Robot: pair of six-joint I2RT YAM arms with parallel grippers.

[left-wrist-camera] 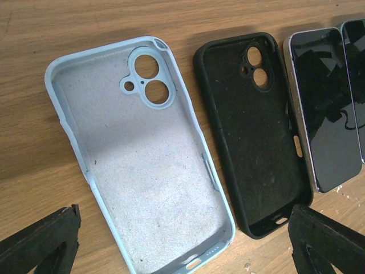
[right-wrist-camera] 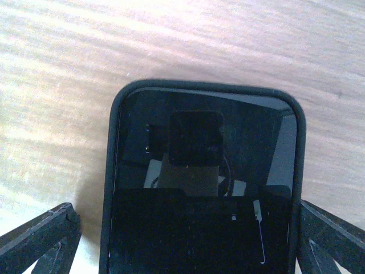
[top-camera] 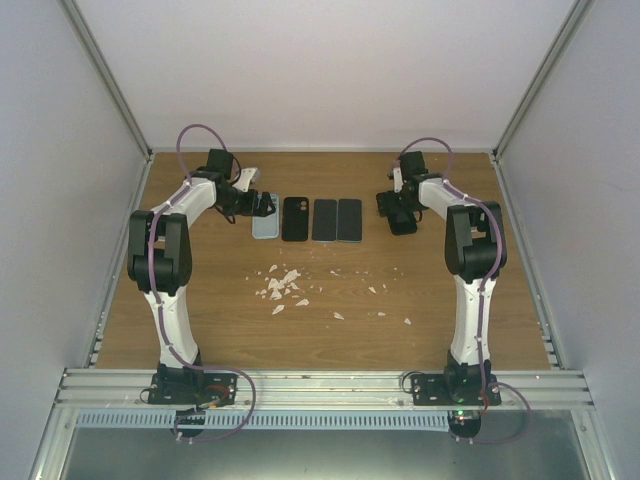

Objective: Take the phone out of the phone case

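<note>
A phone in a black case (right-wrist-camera: 199, 240) lies screen up at the table's right side in the top view. In the right wrist view its black rim frames the dark, reflective screen. My right gripper stands open over it. The right finger (right-wrist-camera: 319, 234) is at or very near the case's edge, and a gap separates the left finger (right-wrist-camera: 63, 234) from the other edge. My left gripper is open above an empty light blue case (left-wrist-camera: 154, 171), nothing between its fingers. The phone's lower end is out of the right wrist view.
Right of the blue case lie an empty black case (left-wrist-camera: 256, 137) and two bare phones (top-camera: 325, 220), side by side. Pale shards (top-camera: 283, 284) are scattered over the middle of the table. Bare wood separates the bare phones from the cased one.
</note>
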